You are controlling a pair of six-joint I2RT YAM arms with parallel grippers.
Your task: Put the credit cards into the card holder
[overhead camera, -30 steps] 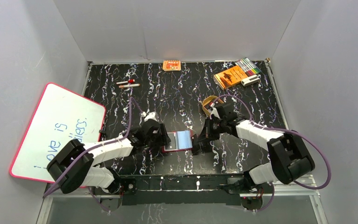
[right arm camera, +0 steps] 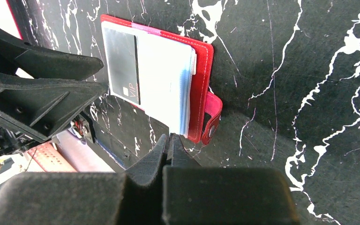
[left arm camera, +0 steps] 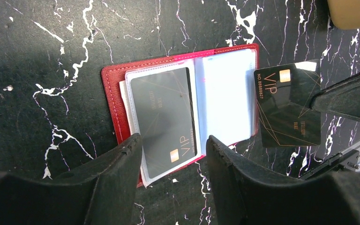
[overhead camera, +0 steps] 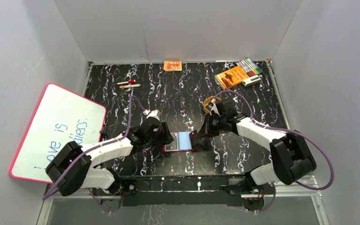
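The red card holder [overhead camera: 172, 151] lies spread out on the table between my arms. One of its clear pockets has a black VIP card [left arm camera: 164, 119] in it; the pocket beside it [left arm camera: 227, 96] is pale, with no black card showing. My right gripper [overhead camera: 203, 132] is shut on another black VIP card [left arm camera: 288, 103], held near the holder's right edge. From the right wrist view that card is hard to make out beyond the closed fingertips [right arm camera: 155, 157]. Over the holder's left part, my left gripper is partly open with nothing between its fingers.
Behind my right gripper sits a tan round container [overhead camera: 208, 104]. Books [overhead camera: 234, 76], an orange notebook [overhead camera: 172, 65] and markers [overhead camera: 130, 86] lie far back. A whiteboard [overhead camera: 58, 131] leans at the left. Mid-table behind the holder is clear.
The held card has shifted slightly left and back, close against the holder's right edge. My left gripper came a little further right over the holder.
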